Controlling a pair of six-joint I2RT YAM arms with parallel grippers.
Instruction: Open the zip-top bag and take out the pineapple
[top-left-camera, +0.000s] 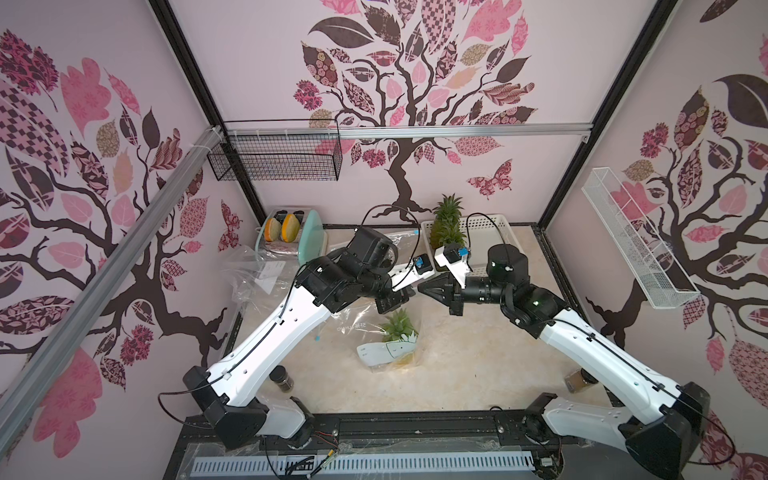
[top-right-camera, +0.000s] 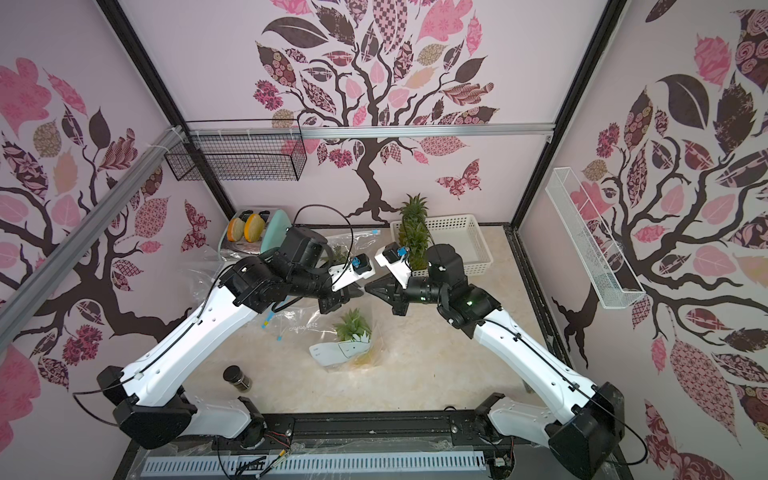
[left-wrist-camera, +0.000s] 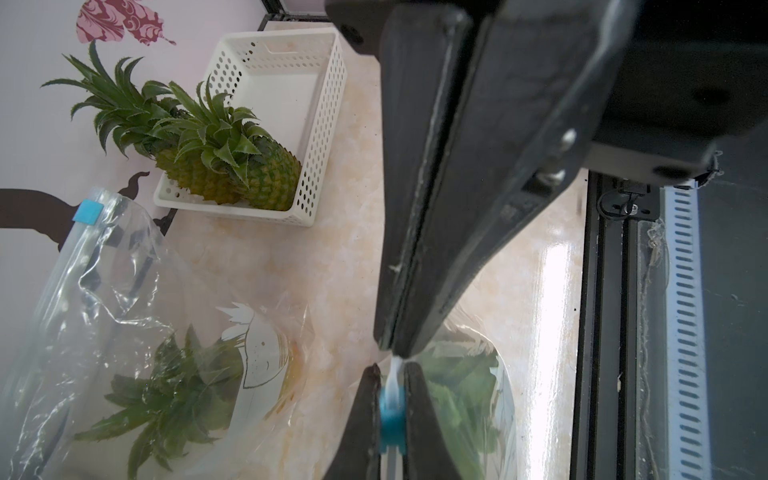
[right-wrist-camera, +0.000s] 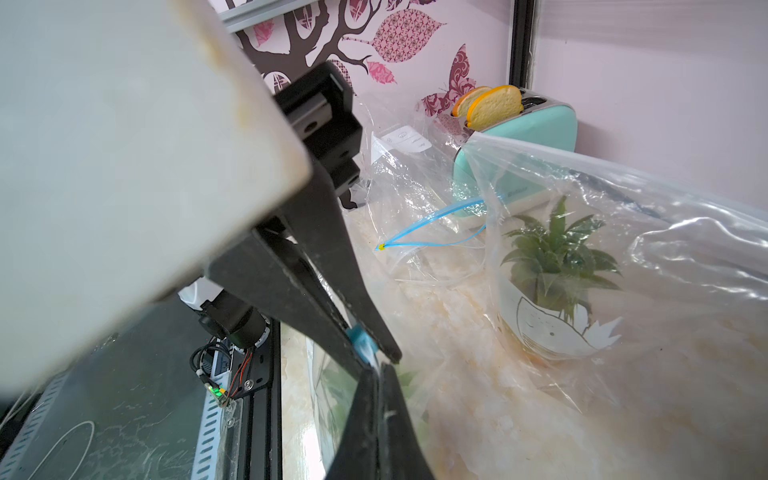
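Leafy green and wrapped in white, the pineapple (top-left-camera: 399, 325) sits inside a clear zip top bag (top-left-camera: 366, 326) on the table, below both grippers. My left gripper is shut on the bag's blue slider; the right wrist view shows this slider (right-wrist-camera: 362, 345) from the other side. Close by, my right gripper is shut, with a thin clear strip of the bag's edge (left-wrist-camera: 396, 365) at its fingertips. The tips of the two grippers almost meet. In the top views the left arm hides the bag's top.
Another clear bag (right-wrist-camera: 680, 240) with a wrapped pineapple (right-wrist-camera: 562, 264) lies behind. Farther back stand a white basket (top-right-camera: 472, 252) with bare pineapples (top-right-camera: 413, 228) and a mint toaster (right-wrist-camera: 552, 128). The table's right side is clear but for a jar at the front.
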